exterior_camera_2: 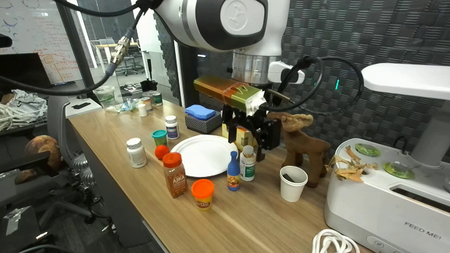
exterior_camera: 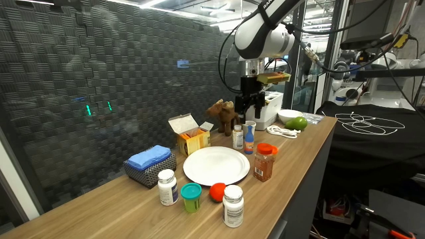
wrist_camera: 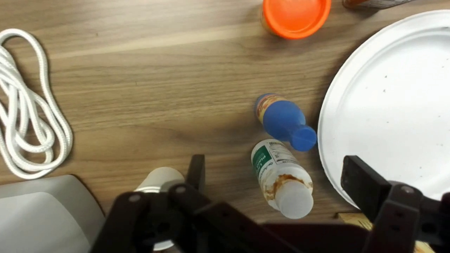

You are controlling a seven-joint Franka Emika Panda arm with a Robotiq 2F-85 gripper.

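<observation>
My gripper is open above the table, its fingers spread wide and nothing held between them. In the wrist view a white supplement bottle (wrist_camera: 280, 170) with a green label and brown stain near its cap lies between the fingers' lines, below them. Right beside it stands a small blue bottle (wrist_camera: 282, 118). Exterior view 2 shows the gripper (exterior_camera_2: 249, 141) just above and behind the supplement bottle (exterior_camera_2: 247, 164), apart from the blue bottle (exterior_camera_2: 233, 172). A white paper cup (exterior_camera_2: 293, 183) with something dark inside is to their right, partly hidden by a finger in the wrist view.
A white plate (exterior_camera_2: 202, 147) adjoins the bottles. Around it stand an orange-lidded tub (exterior_camera_2: 203, 194), a spice jar (exterior_camera_2: 175, 175), an open yellow box (exterior_camera: 194, 139) and a toy moose (exterior_camera_2: 301, 139). The white appliance (exterior_camera_2: 379, 194) and cord (wrist_camera: 29, 109) bound the other side.
</observation>
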